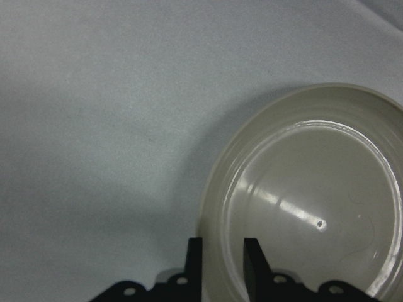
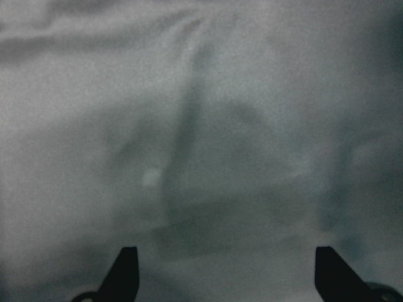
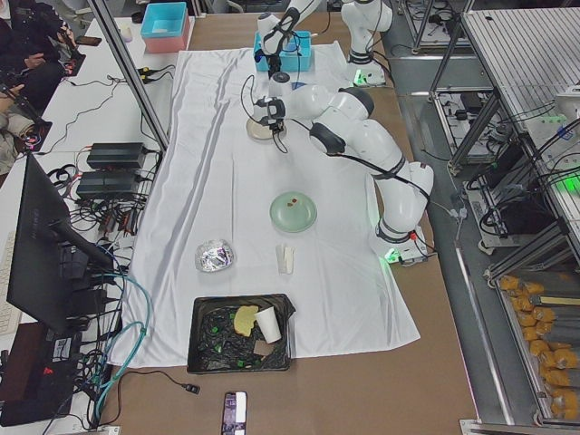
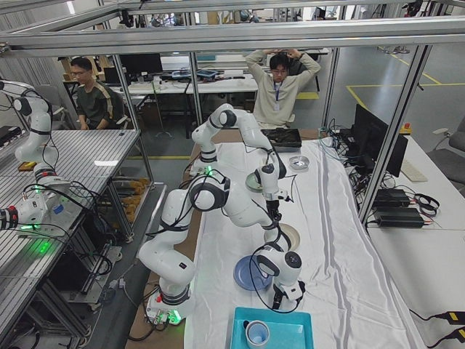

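Note:
My left gripper is over the near-side rim of a beige plate (image 1: pixel 315 170), its fingers part open, one either side of the rim; whether they touch it is unclear. In the camera right view that plate (image 4: pixel 289 234) is partly behind the arms. My right gripper is open above the white cloth, nothing between its fingertips; in the camera right view it hangs near the blue plate (image 4: pixel 245 275) and the turquoise tray (image 4: pixel 298 327), which holds a cup (image 4: pixel 257 333).
A green plate (image 3: pixel 293 212), a foil item (image 3: pixel 214 256) and a small white item (image 3: pixel 288 260) lie on the cloth. A black tray (image 3: pixel 237 362) with several items is at the far end. A monitor and cables line one side.

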